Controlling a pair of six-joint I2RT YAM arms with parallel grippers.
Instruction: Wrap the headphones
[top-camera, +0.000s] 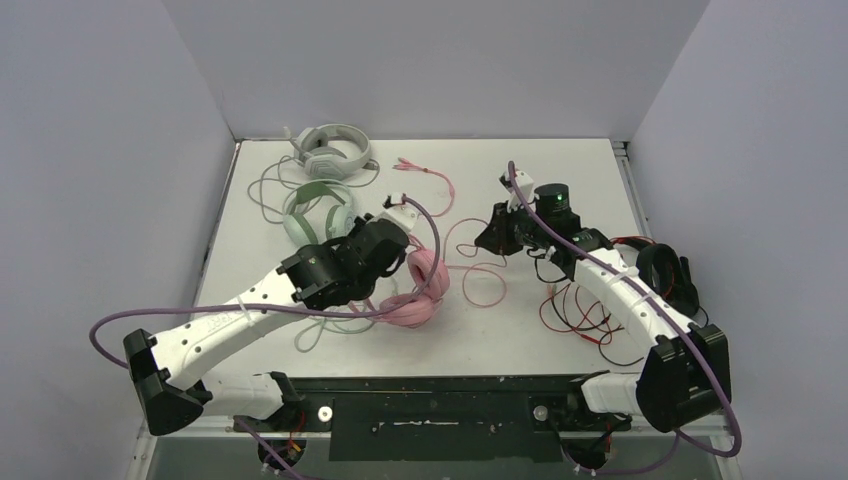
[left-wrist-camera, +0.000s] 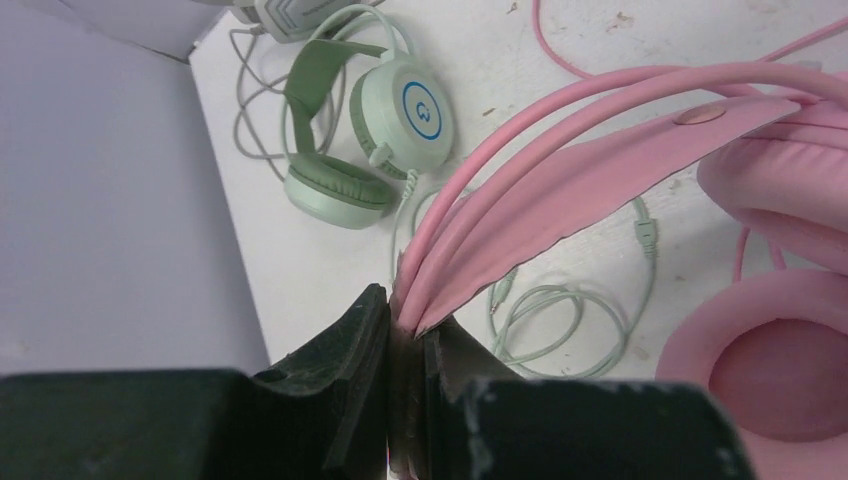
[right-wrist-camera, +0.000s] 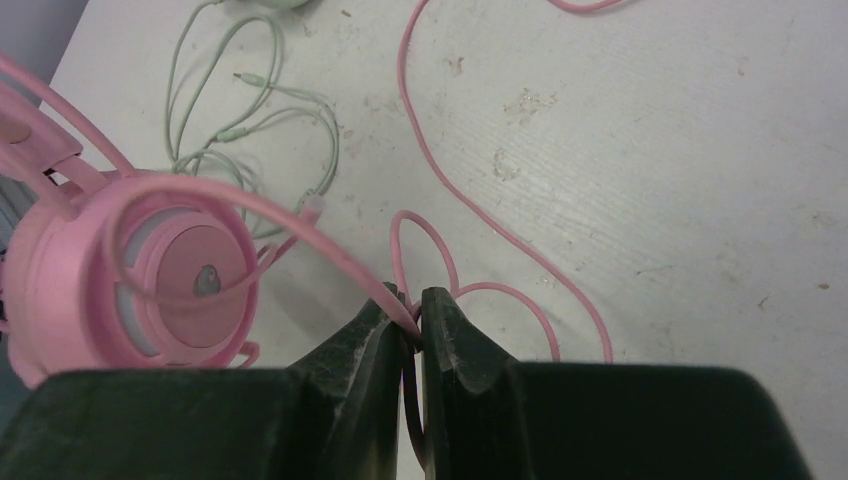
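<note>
The pink headphones are held above the front middle of the table. My left gripper is shut on their headband; in the left wrist view, both ear cups hang to the right. The pink cable runs from the headphones to my right gripper, which is shut on it. In the right wrist view, an ear cup shows at the left. More of the cable lies in loose loops on the table, its plug end toward the back. In the top view the left arm hides most of the headband.
Pale green headphones and their coiled cable lie on the left, with a grey-white headset behind them. At the right edge sit black headphones with a red cable. The back right of the table is clear.
</note>
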